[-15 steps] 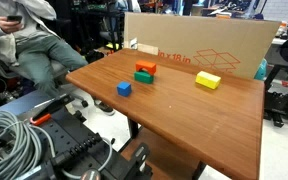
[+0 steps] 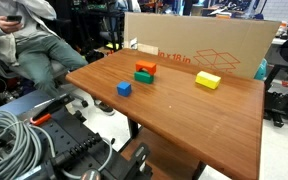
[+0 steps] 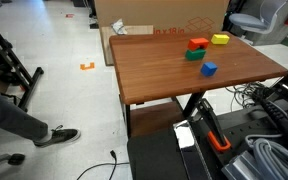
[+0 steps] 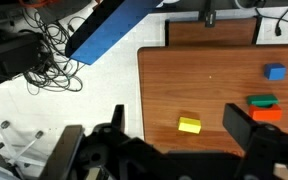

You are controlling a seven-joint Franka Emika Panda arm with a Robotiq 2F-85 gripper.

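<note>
On the brown table [image 2: 199,120] lie several small blocks. A blue block [image 2: 124,89] sits near the table edge, and a yellow block [image 2: 207,80] lies apart towards the cardboard. Stacked together are a green block [image 4: 262,100] and, on top of it, a red-orange block [image 4: 265,114]. From above, the yellow block [image 4: 189,125] and blue block [image 4: 274,72] also show. My gripper is open high over the table, its dark fingers spread wide with no block held between them. Neither exterior view shows it clearly.
A cardboard sheet [image 2: 184,42] stands along the table's far side. Grey coiled cable [image 2: 12,145] lies by the black base at lower left. A person [image 2: 34,45] sits at upper left. Much of the tabletop is bare.
</note>
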